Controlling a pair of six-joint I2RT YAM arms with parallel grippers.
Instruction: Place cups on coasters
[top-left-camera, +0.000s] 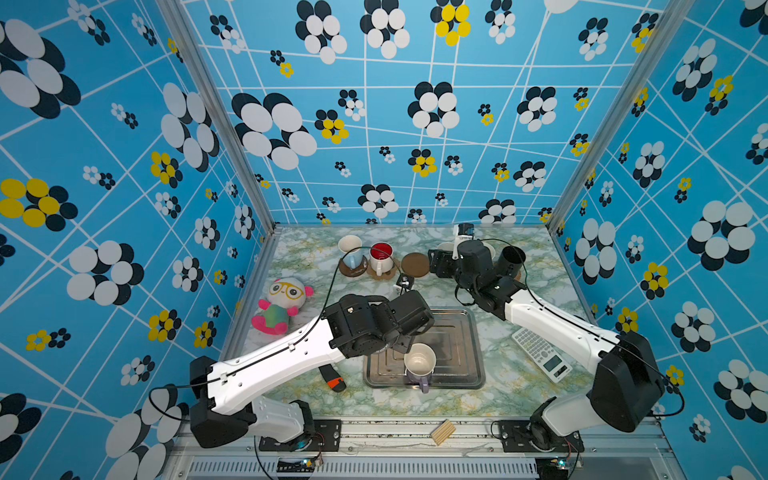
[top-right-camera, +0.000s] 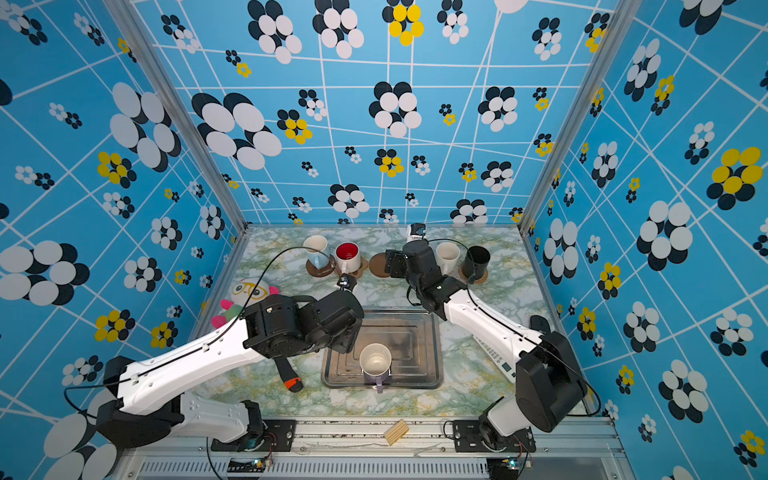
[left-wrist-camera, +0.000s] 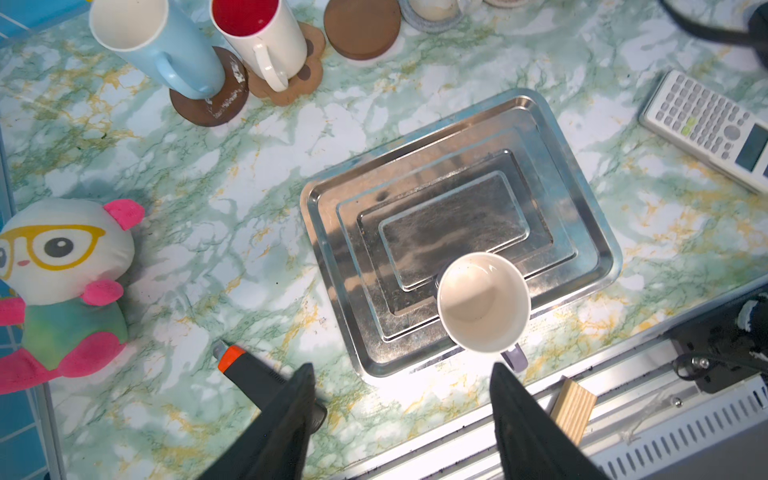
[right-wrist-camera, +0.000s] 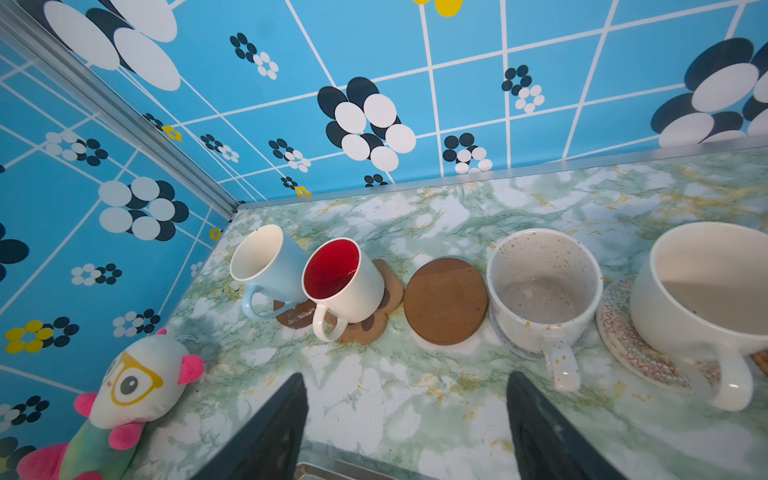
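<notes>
My left gripper stands open above the steel tray (left-wrist-camera: 324, 264), where a cream cup (left-wrist-camera: 482, 300) with a mauve handle sits at the front. At the back, a light-blue cup (right-wrist-camera: 272, 272), a red-lined cup (right-wrist-camera: 356, 292), a speckled cup (right-wrist-camera: 544, 296) and a cream cup (right-wrist-camera: 700, 296) rest on coasters. A bare brown coaster (right-wrist-camera: 445, 301) lies among them. A dark cup (top-right-camera: 477, 260) stands at the right end. My right gripper hangs open near the back row, nothing between its fingers.
A plush toy (left-wrist-camera: 64, 288) lies at the left, an orange-and-black cutter (left-wrist-camera: 268, 388) at the front left, a calculator (left-wrist-camera: 696, 124) at the right, and a small wooden block (top-left-camera: 442, 432) on the front rail.
</notes>
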